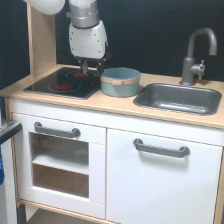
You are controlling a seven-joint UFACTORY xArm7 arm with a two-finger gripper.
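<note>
My gripper (92, 68) hangs from the white hand at the top left, over the black stove top (62, 88). Its dark fingers are small against the dark wall, so how far apart they stand is unclear. Just right of it, a round grey-green pot (121, 88) rests on the counter between the stove and the sink. The fingers are close to the pot's left side; whether they touch it cannot be made out.
A grey sink (178, 98) with a tall faucet (190, 68) fills the counter's right side. Below are an oven-like compartment (62, 165) and a white cabinet door (160, 180), each with a grey handle. A wooden post (42, 45) rises at the left.
</note>
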